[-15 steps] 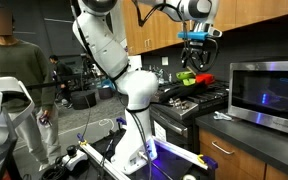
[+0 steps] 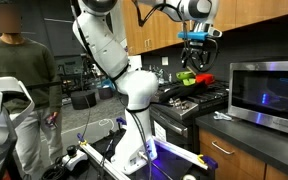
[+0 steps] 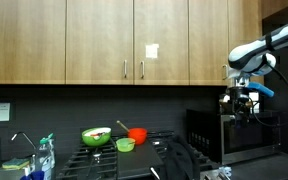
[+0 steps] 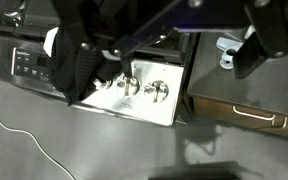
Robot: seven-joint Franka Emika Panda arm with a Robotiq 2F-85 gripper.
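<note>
My gripper [image 2: 197, 62] hangs high above the stove and counter, pointing down. In the wrist view its two dark fingers [image 4: 262, 40] stand wide apart, with nothing seen between them. Below it, that view takes in the stove's front with silver knobs [image 4: 127, 84] and a black cloth [image 4: 79, 68] over the front edge. A small pale blue-and-white item [image 4: 227, 48] lies on the dark counter to the right. On the stove are a red pot [image 3: 137, 135], a larger green pot [image 3: 96, 136] and a small green one [image 3: 125, 144].
A microwave [image 2: 269, 92] takes up the counter to the right of the stove. Wooden cabinets [image 3: 114, 45] run overhead, close to the arm. Bottles [image 3: 44, 158] stand by the sink at the far left. A person [image 2: 29, 80] stands at the left behind the arm.
</note>
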